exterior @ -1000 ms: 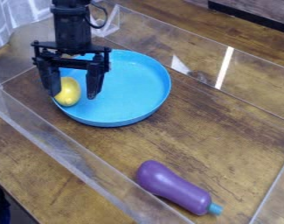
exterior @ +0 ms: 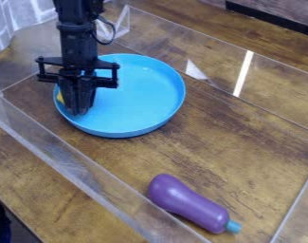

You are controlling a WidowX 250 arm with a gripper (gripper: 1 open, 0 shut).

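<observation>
My gripper (exterior: 77,99) is down in the blue plate (exterior: 143,100) at its left side, its fingers drawn together. A yellow object (exterior: 62,98) shows only as a small sliver behind the dark fingers, mostly hidden by them. Whether anything sits between the fingertips is not visible.
A purple eggplant-like toy (exterior: 188,201) with a teal tip lies at the lower right. Clear plastic walls run along the left and right of the wooden table (exterior: 244,133). The table's middle and back right are bare.
The fingers, spread around the yellow object about a second ago, have come together and moved lower, now covering most of it.
</observation>
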